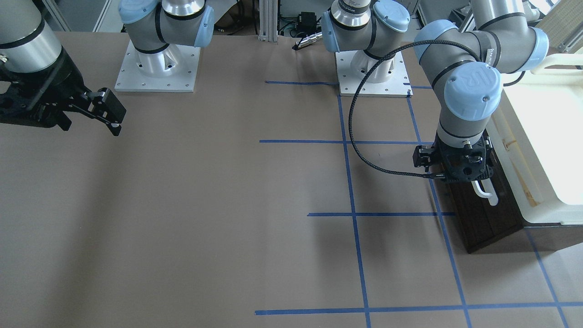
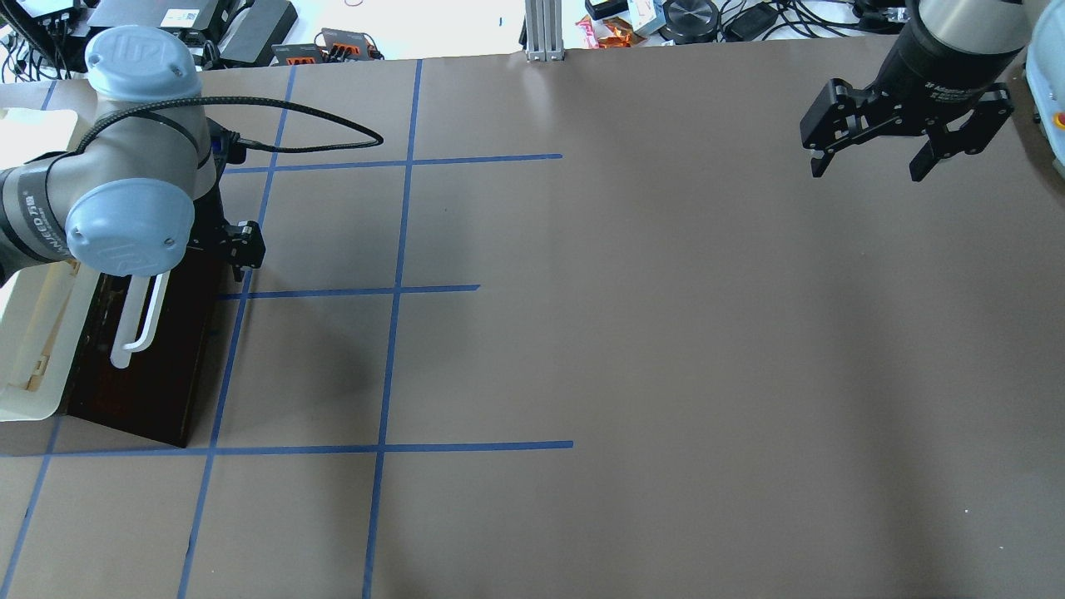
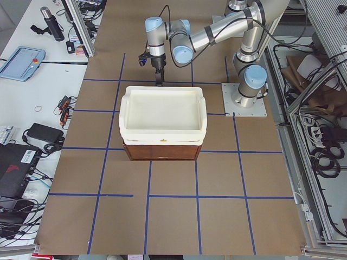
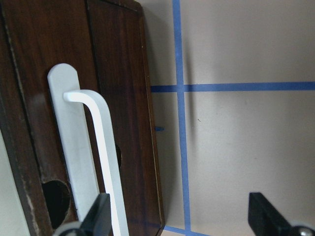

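A dark wooden box [image 1: 486,224] with a white handle [image 4: 106,147] on its side stands under a white plastic tray [image 3: 162,114]. My gripper is open over that side, one finger beside the handle and the other out over the floor. In the front view the gripper body hides the handle's upper part; in the top view the handle [image 2: 150,309] shows below the wrist. I see nothing between the fingertips in the wrist view.
A second arm's black gripper [image 1: 93,109] hangs at the front view's left. The taped floor [image 2: 599,349] between the two is clear. Cables and equipment lie along the table's edges.
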